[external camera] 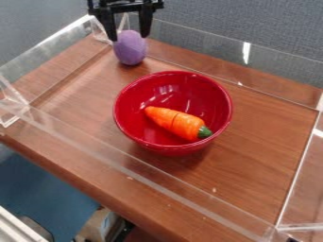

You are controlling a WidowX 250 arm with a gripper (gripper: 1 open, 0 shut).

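At the top left, the black gripper (pixel 127 21) hangs with its fingers apart, just over a purple egg-shaped object (pixel 130 49) that sits on the wooden surface near the back. The upper body of the gripper is cut off by the frame. In the middle, a red bowl (pixel 173 88) holds an orange carrot (pixel 175 121) with a green top.
Clear plastic walls (pixel 240 52) border the wooden board (pixel 259 132). Bare wood lies around the bowl, mainly to its right and in front. A grey wall stands behind, and the floor shows at the lower left.
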